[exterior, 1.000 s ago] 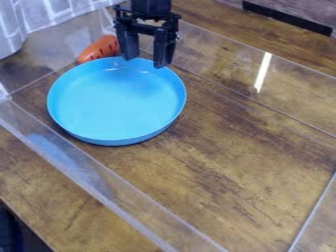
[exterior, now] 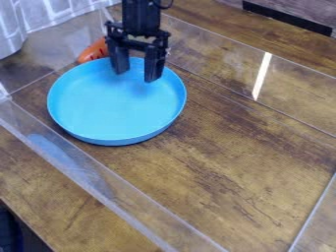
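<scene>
A black gripper (exterior: 137, 61) reaches down from the top edge, its two fingers apart over the back part of a round blue plate (exterior: 116, 108). Nothing shows between the fingers. An orange object (exterior: 92, 51), carrot-like, lies just behind the plate's back left rim, partly hidden.
Clear plastic walls (exterior: 262, 69) edge the wooden work surface (exterior: 223, 167). The right half of the surface is free. A white translucent object (exterior: 11, 25) stands at the top left corner.
The gripper has come down and a little to the left, lower over the plate's back part. The plate has not visibly moved.
</scene>
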